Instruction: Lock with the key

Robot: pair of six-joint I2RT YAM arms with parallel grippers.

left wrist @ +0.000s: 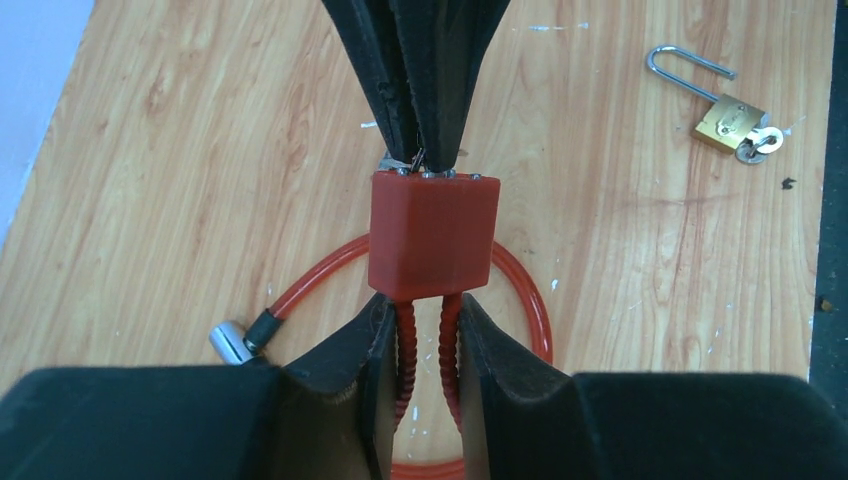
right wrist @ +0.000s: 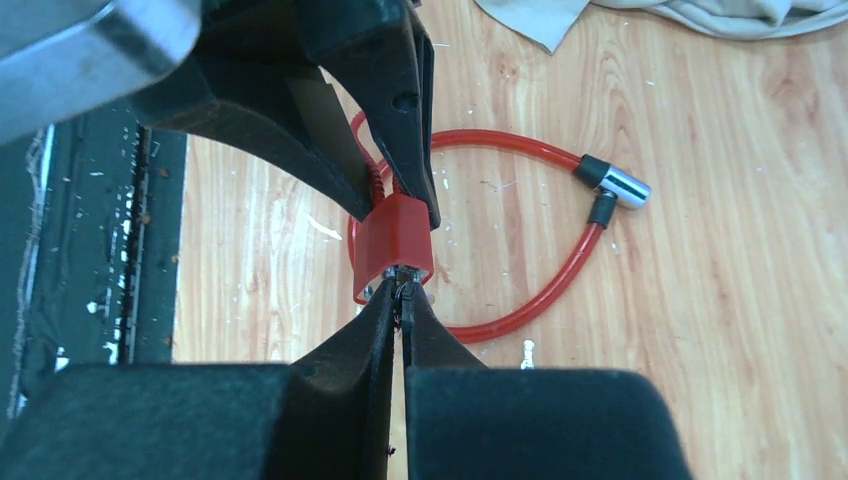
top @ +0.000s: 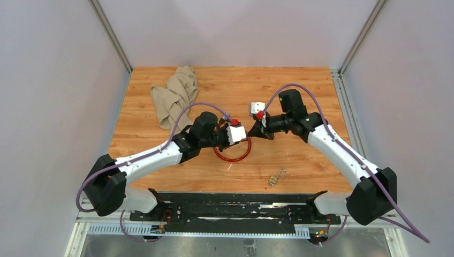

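A red lock body (left wrist: 432,235) (right wrist: 393,245) hangs in the air between the two grippers at mid table. My left gripper is at the red cable that runs from the lock, the cable strands showing between its fingers; how firmly they close on it is unclear. My right gripper is shut at the metal end of the lock, where small shiny pieces show; whether a key is between its tips I cannot tell. The red cable loop (top: 233,159) lies below on the wood, with a silver cylinder end (right wrist: 624,188).
A brass padlock (left wrist: 730,122) with open shackle and small keys lies near the front edge, right of centre. A beige cloth (top: 172,99) lies at the back left. The right part of the table (top: 316,166) is mostly clear.
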